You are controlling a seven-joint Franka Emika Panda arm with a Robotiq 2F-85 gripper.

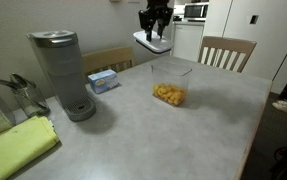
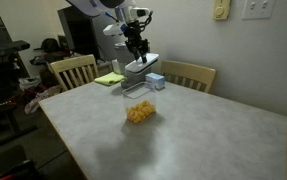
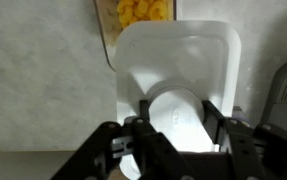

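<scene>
A white rectangular lid (image 3: 177, 65) hangs in the air, its round knob (image 3: 178, 108) between the fingers of my gripper, which is shut on it. In exterior view 1 the lid (image 1: 153, 41) is tilted, held above and slightly left of a clear container (image 1: 170, 73) on the table. Orange-yellow pieces (image 1: 170, 94) fill the container's bottom. The container's top is uncovered. Part of it shows past the lid's far edge in the wrist view, with some pieces (image 3: 143, 10) visible.
A grey cylindrical appliance (image 1: 65, 75) stands on the left, near a blue-white box (image 1: 103, 81). A yellow cloth (image 1: 18, 146) and a utensil holder (image 1: 26, 96) lie at the near left. Chairs (image 1: 228, 53) stand beyond the table. The table's front is otherwise clear.
</scene>
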